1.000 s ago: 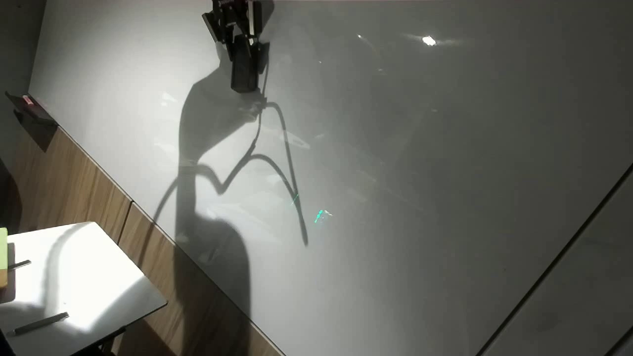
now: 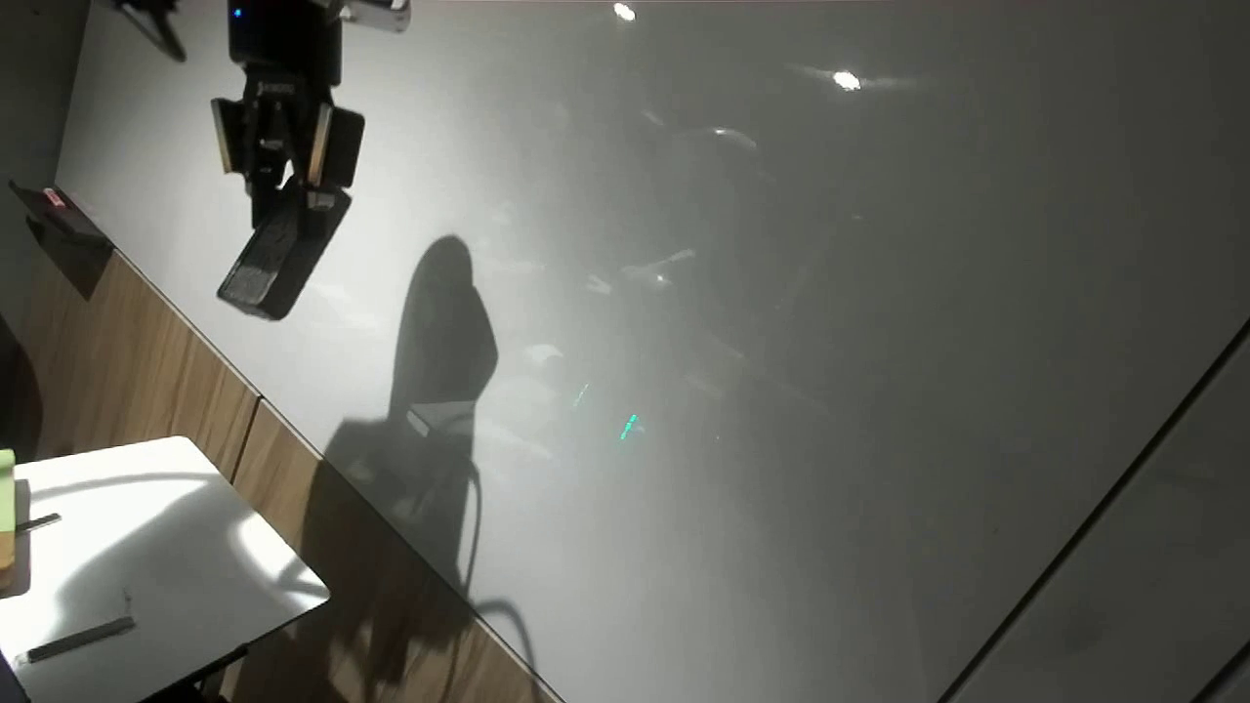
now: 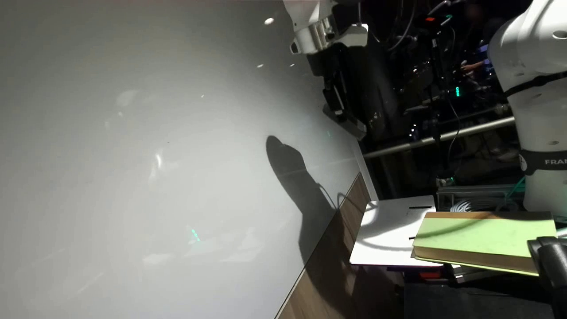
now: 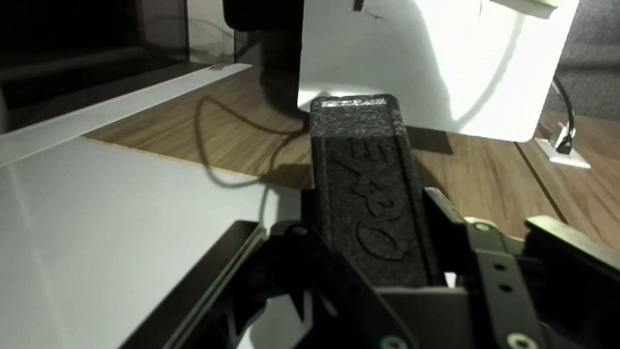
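Note:
A black board eraser [image 4: 375, 198], embossed "EXPO", is clamped in my gripper, one finger on either side. In exterior view 1 the eraser [image 2: 285, 252] hangs tilted below the gripper [image 2: 285, 176], up at the left in front of the whiteboard [image 2: 750, 351], with a gap that I cannot measure. Exterior view 2 has the gripper [image 3: 335, 98] near the board's lit edge, the dark eraser [image 3: 348, 125] at its tip. The board bears small green marks [image 2: 629, 427] and faint pale smudges.
A white table [image 2: 152, 562] stands beside the wood panel [image 3: 340, 239] along the board. On it lie a dark marker [image 2: 80, 640] and a green-covered box [image 3: 478, 236]. A dark holder [image 2: 64, 217] juts from the wall at the left. Open space lies before the board's middle.
My gripper and the eraser have moved left and lower in exterior view 1, and the eraser now tilts. The arm's shadow has shifted. The green marks look much the same.

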